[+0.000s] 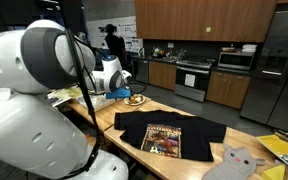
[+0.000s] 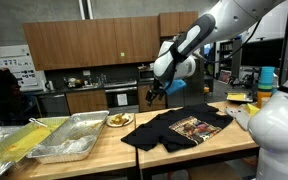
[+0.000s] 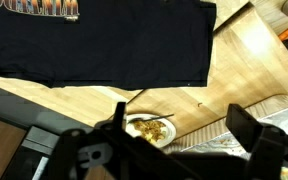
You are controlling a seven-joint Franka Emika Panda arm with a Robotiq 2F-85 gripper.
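Note:
A black cloth (image 1: 189, 126) lies spread over the wooden table, with a patterned picture piece (image 1: 162, 140) on top of it. Beyond the cloth is a white plate of food (image 2: 119, 120), which also shows as a bowl-like dish (image 3: 164, 132) with a utensil across it in the wrist view. My gripper hangs above the table on the plate side of the cloth. Its two dark fingers stand wide apart, and nothing is held between them. The dish shows well below, in the gap, not touching them.
Foil-like trays (image 2: 81, 137) stand at the table's far end beyond the plate. A grey flat shape (image 1: 234, 163) and yellow items (image 1: 277, 145) lie at the opposite end. Bare wood (image 2: 99, 160) shows beside the cloth.

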